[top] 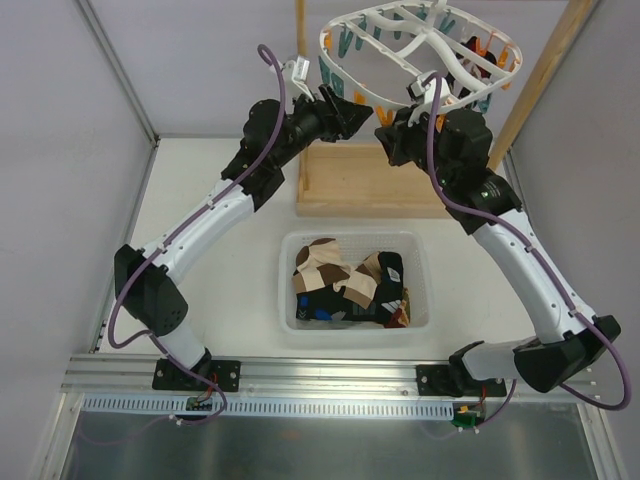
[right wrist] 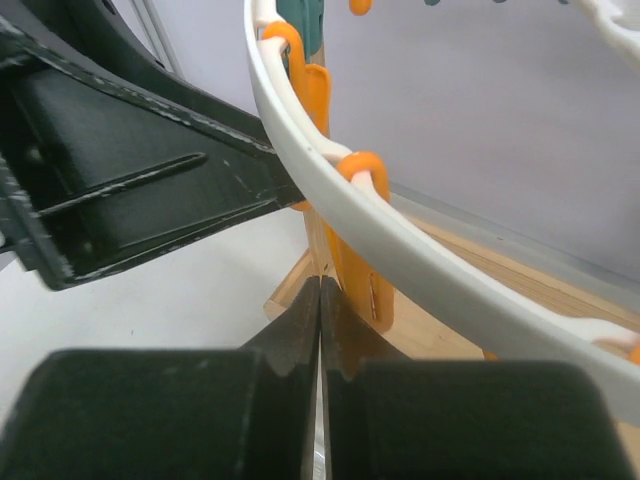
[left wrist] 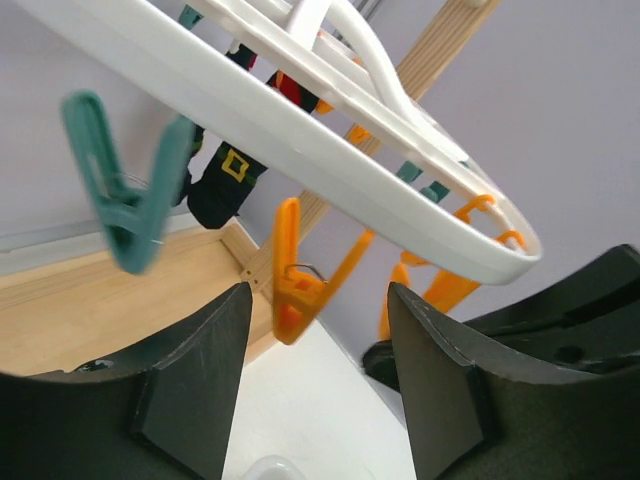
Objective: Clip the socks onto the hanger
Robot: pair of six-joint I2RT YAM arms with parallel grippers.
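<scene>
The round white hanger (top: pixel 340 70) with orange and teal clips hangs at the top. My left gripper (top: pixel 353 115) is open at its front rim; in the left wrist view an orange clip (left wrist: pixel 298 295) shows beyond and between its fingers. My right gripper (top: pixel 393 147) is shut just right of it, its tips (right wrist: pixel 320 305) near another orange clip (right wrist: pixel 355 270), with nothing seen held. Dark socks (left wrist: pixel 222 185) hang at the hanger's back. Brown and dark socks (top: pixel 350 280) lie in the white bin (top: pixel 288 260).
A wooden frame (top: pixel 330 180) stands behind the bin, with posts (top: pixel 545 65) at the sides. The white table (top: pixel 180 190) is clear left of the bin.
</scene>
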